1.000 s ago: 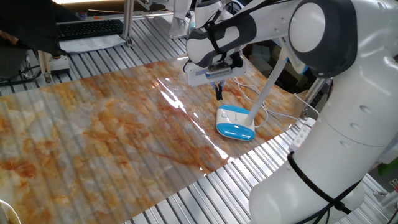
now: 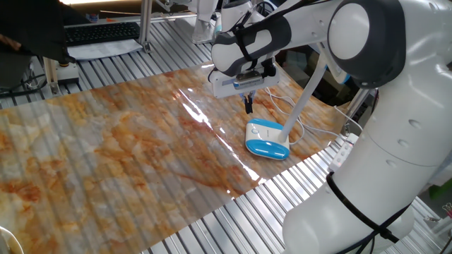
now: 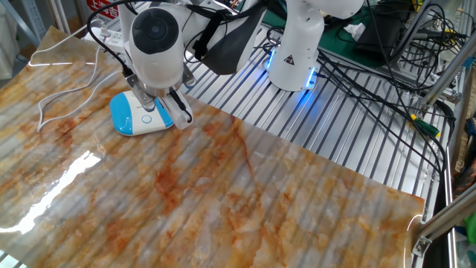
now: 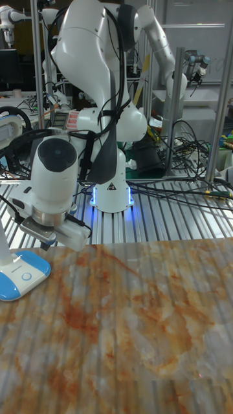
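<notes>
A desk lamp with a white and blue base [image 2: 267,139] stands on the marbled sheet, its white stem [image 2: 305,99] leaning up behind my arm. My gripper [image 2: 248,106] hangs above the sheet just beyond the lamp base, pointing down. Its dark fingertips look close together, and nothing shows between them. In the second exterior view the lamp base [image 3: 140,113] lies partly behind my hand, and the fingers are too small to read. The third view has the lamp base [image 4: 24,275] cut by the left edge, with my hand above and right of it.
A white cable [image 3: 71,104] loops over the sheet behind the lamp towards a power strip [image 2: 341,154]. Most of the marbled sheet [image 2: 106,162] is bare. A keyboard [image 2: 102,32] sits beyond its far edge. Loose black cables [image 3: 372,104] lie beside my base.
</notes>
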